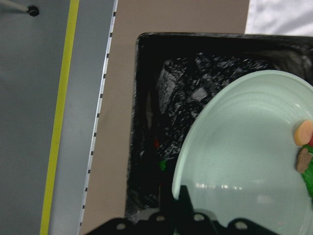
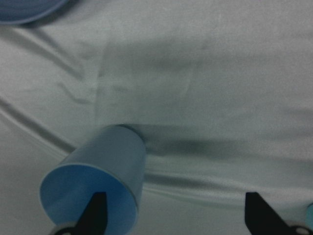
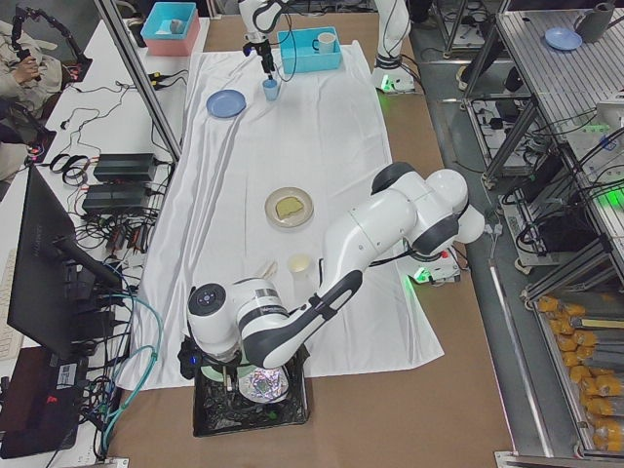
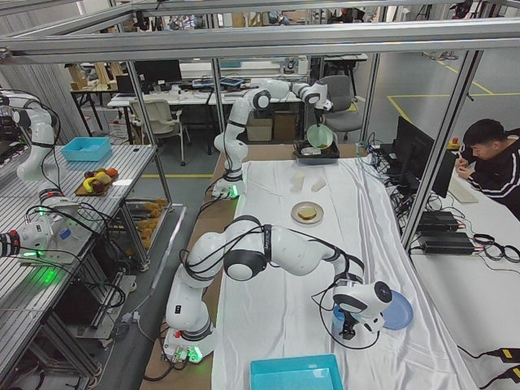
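Observation:
My left gripper is shut on the rim of a pale green plate (image 1: 234, 142), tilted over a black bin (image 1: 146, 58) lined with black plastic. Food pieces (image 1: 303, 132) sit on the plate's right side. The camera right view shows this plate (image 4: 319, 136) raised at the bin. My right gripper stands open above the white cloth, a blue cup (image 2: 122, 152) by its left finger, nothing visibly held. A blue plate (image 3: 226, 103) lies beside that cup.
A beige plate (image 3: 289, 219) with a yellowish piece lies mid-table, with a cream cup (image 3: 299, 263) and a light item near it. A turquoise bin (image 3: 308, 58) stands at the other end. The cloth's middle is largely clear.

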